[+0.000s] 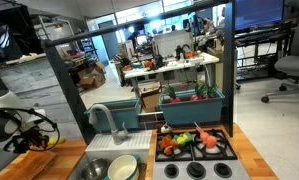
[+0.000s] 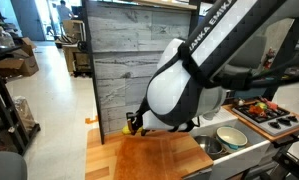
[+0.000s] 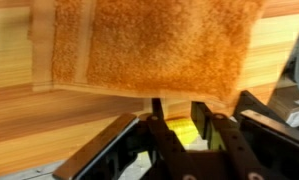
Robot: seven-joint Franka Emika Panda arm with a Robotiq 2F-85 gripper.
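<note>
An orange cloth (image 3: pixel 149 40) lies flat on the wooden counter (image 3: pixel 19 120), filling the upper part of the wrist view. My gripper is near the cloth's edge, its fingertips apart with a gap showing between them. A yellow object (image 3: pixel 184 131) appears behind and between the fingers; whether they touch it is unclear. In exterior view 2 the yellow object (image 2: pixel 137 128) is partly hidden by the gripper, by the panelled wall. Exterior view 1 has the gripper (image 1: pixel 41 143) over the cloth (image 1: pixel 27 164), at the counter's left end.
A sink with a tap (image 1: pixel 107 118), a metal pot (image 1: pixel 95 169) and a cream bowl (image 1: pixel 123 167) lies right of the cloth. Farther along are a stove (image 1: pixel 195 146) with toy food and a blue basket (image 1: pixel 192 108). The panelled wall (image 2: pixel 124 70) borders the counter's back.
</note>
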